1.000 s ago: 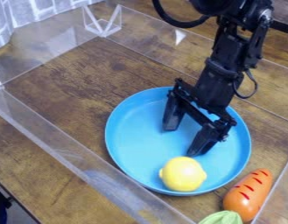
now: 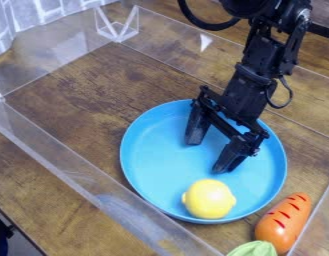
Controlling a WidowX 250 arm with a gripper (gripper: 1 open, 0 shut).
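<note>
My black gripper reaches down from the top right, its fingers low over the middle of a blue plate. The two fingertips are spread apart, one toward the left and one toward the right, with nothing visible between them. A yellow lemon-like object lies on the front part of the plate, in front of the fingers and apart from them.
An orange carrot lies right of the plate, and a pale green vegetable sits at the bottom edge. Clear walls border the wooden surface, whose left part is bare.
</note>
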